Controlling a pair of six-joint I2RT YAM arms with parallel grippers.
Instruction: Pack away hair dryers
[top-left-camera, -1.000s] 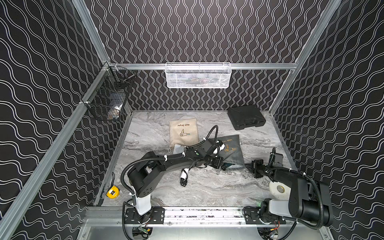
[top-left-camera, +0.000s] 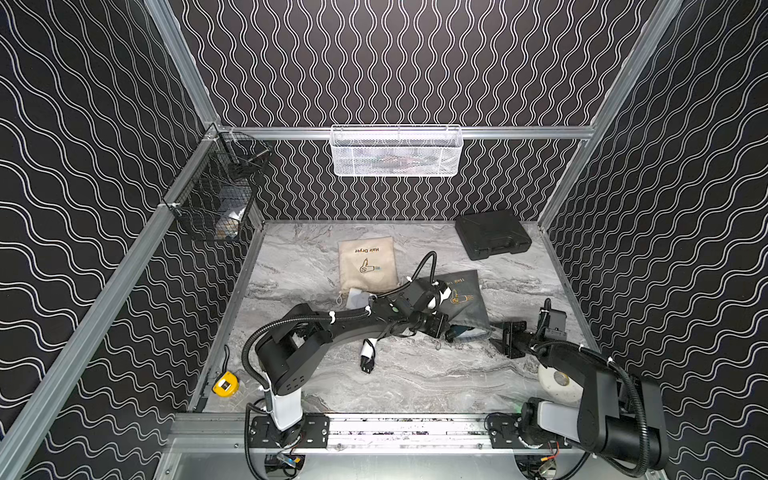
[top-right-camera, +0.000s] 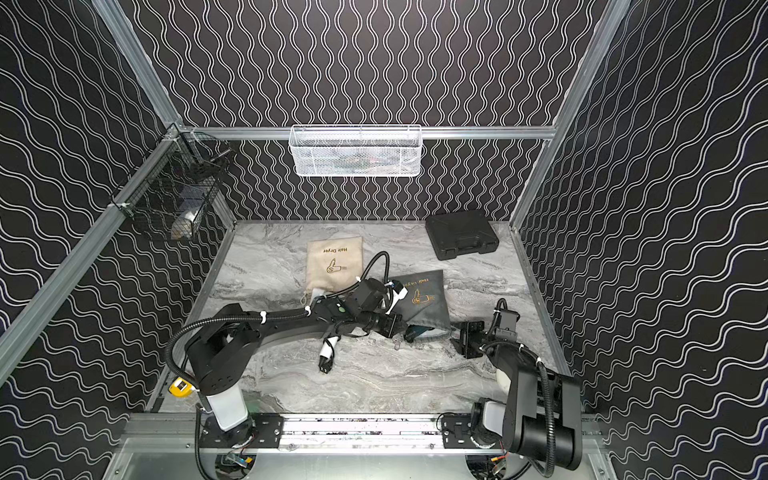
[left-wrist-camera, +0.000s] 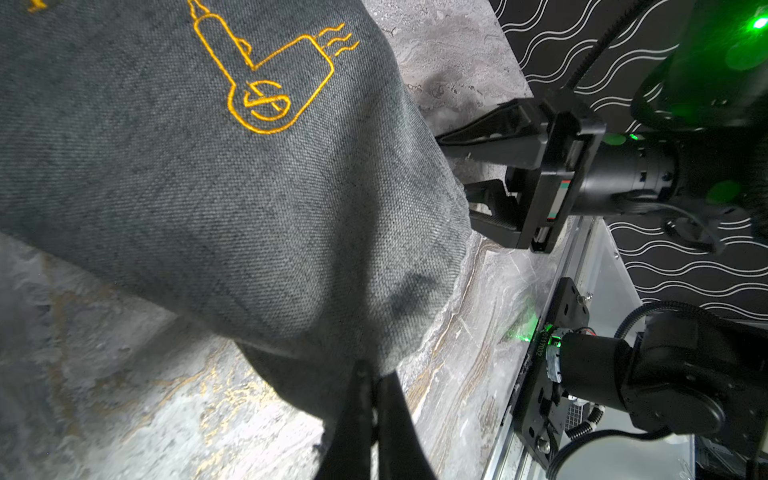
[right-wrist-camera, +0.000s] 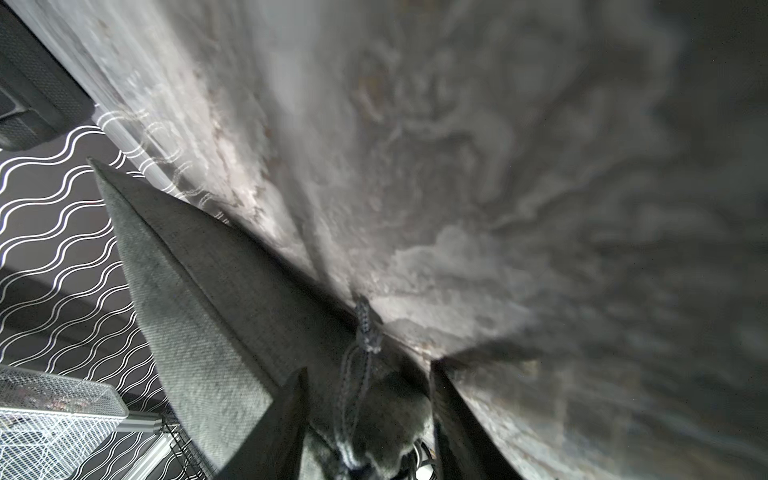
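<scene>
A grey drawstring bag (top-left-camera: 462, 300) with a gold hair dryer print lies at the table's centre right, its mouth toward the front. My left gripper is shut, pinching the cloth at the bag's mouth edge. At the mouth's right side my right gripper stands open, with grey cloth and a drawstring loop (right-wrist-camera: 352, 400) showing between its fingers. A beige bag (top-left-camera: 368, 264) printed "Hair Dryer" lies flat farther back. In front of the left arm a white object with a dark end (top-left-camera: 368, 353) shows partly, apparently a hair dryer; the arm hides its rest.
A black case (top-left-camera: 492, 234) sits at the back right. A white mesh basket (top-left-camera: 396, 152) hangs on the back wall, a black wire basket (top-left-camera: 216, 196) on the left. A yellow tape measure (top-left-camera: 225, 384) lies front left; the front middle is clear.
My right gripper has moved slightly left, up and toward the front at the grey bag's right edge. The left arm and the other objects stay in place.
</scene>
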